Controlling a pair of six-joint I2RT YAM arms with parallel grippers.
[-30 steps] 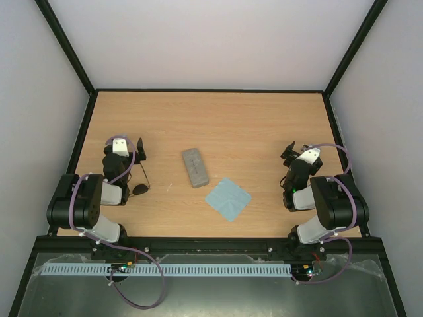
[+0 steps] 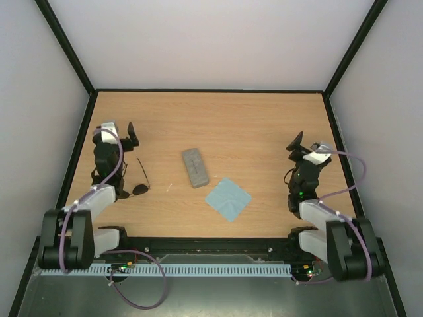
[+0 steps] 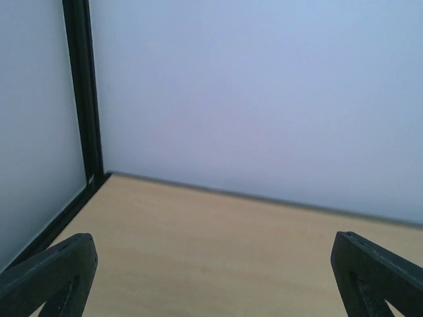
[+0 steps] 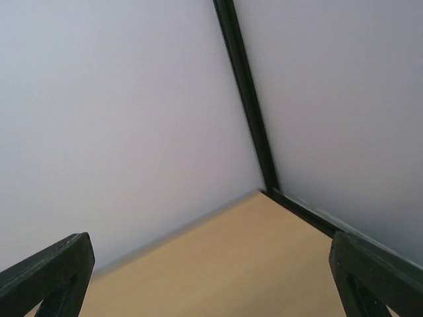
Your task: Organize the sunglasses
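Dark sunglasses [image 2: 140, 189] lie on the table at the left in the top view, one lens and a thin temple arm showing, the rest hidden under the left arm. A grey oblong case [image 2: 195, 168] rests near the table's middle. Just right of it a light blue cloth [image 2: 228, 199] lies flat. My left gripper is open and empty, raised over the left side and beyond the sunglasses. Over the table's right side my right gripper also stands open with nothing between its fingers.
Bare wooden table [image 2: 231, 125] spreads across the back and between the arms. White walls and black frame bars [image 2: 211, 90] bound it. Purple cables [image 2: 357, 178] loop along both arms.
Both arms have shifted outward, the left one to the left and the right one to the right, uncovering more of the sunglasses. The sunglasses, case and cloth stay in place.
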